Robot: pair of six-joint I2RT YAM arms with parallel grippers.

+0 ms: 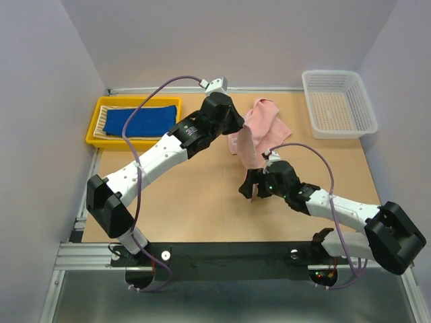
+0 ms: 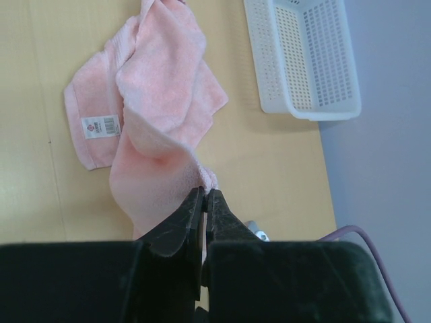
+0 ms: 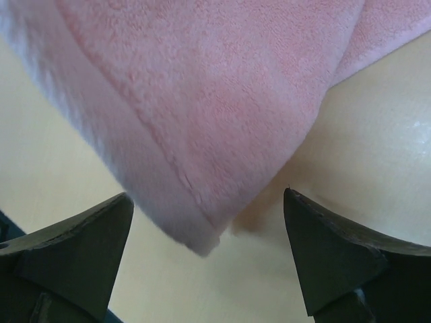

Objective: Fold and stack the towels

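Observation:
A pink towel [image 1: 264, 132] lies rumpled in the upper middle of the table, with one part lifted off it. My left gripper is shut on a raised edge of that towel, which hangs down from the fingertips. A white label shows on its flat part in the left wrist view. Lower on the table, my right gripper stands open around the hanging corner of the towel; the corner sits between the fingers without being pinched. In the top view the right fingers [image 1: 247, 186] cover part of that corner.
At the back left, a yellow tray [image 1: 98, 142] holds a folded blue towel [image 1: 143, 122] on a whitish striped one. An empty white basket [image 1: 340, 133] stands back right. The table's [image 1: 182, 202] front left is bare.

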